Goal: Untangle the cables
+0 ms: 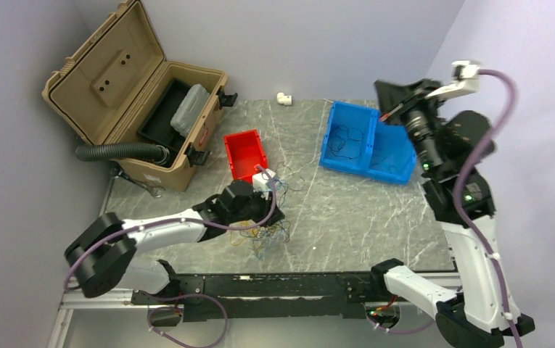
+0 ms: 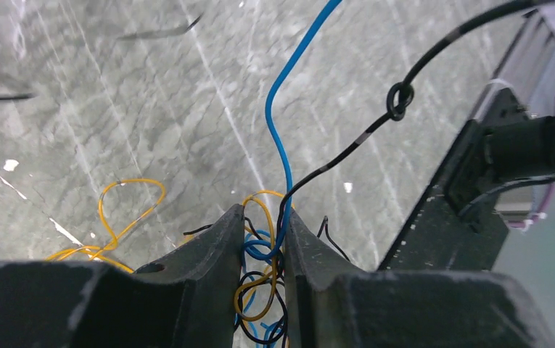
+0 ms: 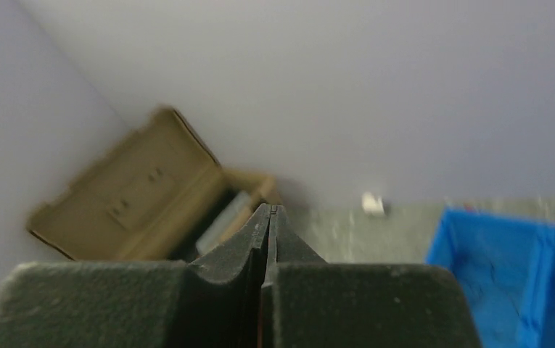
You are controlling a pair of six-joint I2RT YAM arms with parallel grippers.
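My left gripper is shut on a tangle of blue, black and orange cables. Below its fingers hangs the knotted bundle. A blue cable and a black cable with a small loop rise out of the grip toward the camera. Beside it, an orange cable loops over the table. From above, the tangle shows at the left gripper's front side. High over the blue bin's right part, my right gripper is away from the cables; its fingers meet with nothing visible between them.
A blue two-part bin holds a thin dark cable at the back right. The red bin stands just behind the left gripper, near an open tan case. A white fitting lies at the back. Front-right table is clear.
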